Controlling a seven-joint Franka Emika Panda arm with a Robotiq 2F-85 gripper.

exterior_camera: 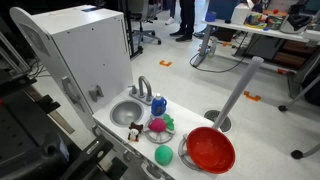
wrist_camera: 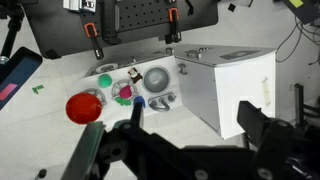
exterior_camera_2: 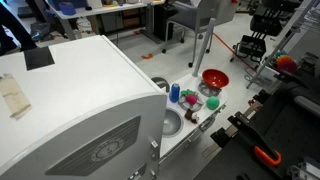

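Observation:
In the wrist view my gripper stands open over the toy kitchen, its two dark fingers wide apart and nothing visible between them. Well away from those fingers sit a red bowl (exterior_camera: 210, 150), a green round item (exterior_camera: 164, 155), a pink-and-green toy (exterior_camera: 157, 125), a small blue bottle (exterior_camera: 158, 106) and a small brown-and-white item (exterior_camera: 134, 132). The last of these lies by the round metal sink (exterior_camera: 125, 112), with a grey faucet (exterior_camera: 143, 87) behind it. Neither exterior view shows the gripper clearly.
A tall white cabinet (exterior_camera: 88, 45) rises beside the sink. Near the bowl a pale upright post (exterior_camera: 236, 95) stands up. Dark robot-stand parts with orange-edged clamps (wrist_camera: 92, 40) border the counter. White floor beyond the counter is largely clear.

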